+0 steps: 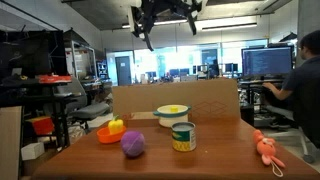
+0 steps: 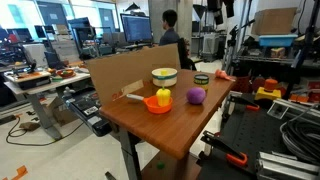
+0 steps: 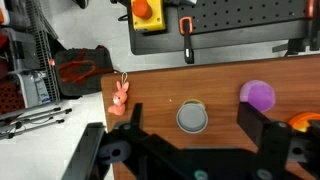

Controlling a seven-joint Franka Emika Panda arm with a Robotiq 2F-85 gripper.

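High above the wooden table, my gripper (image 1: 170, 36) hangs with its fingers spread and nothing between them. In the wrist view the dark fingers (image 3: 130, 143) stand wide apart, with a round can (image 3: 192, 117) on the table below the gap. The purple ball (image 1: 132, 143) sits left of the can (image 1: 184, 137) in exterior view 1. Behind them is a pale pot (image 1: 173, 113) with yellow on top. An orange bowl (image 2: 155, 105) has a yellow object (image 2: 164, 97) in or against it. At the table's right lies a pinkish-orange plush toy (image 1: 267, 148).
A brown cardboard panel (image 2: 110, 80) stands upright along the table's back. Beyond one table edge, the wrist view shows a black perforated plate (image 3: 235, 15). A person (image 1: 302, 85) sits at a monitor at the right. Bare tabletop separates the toy and the can.
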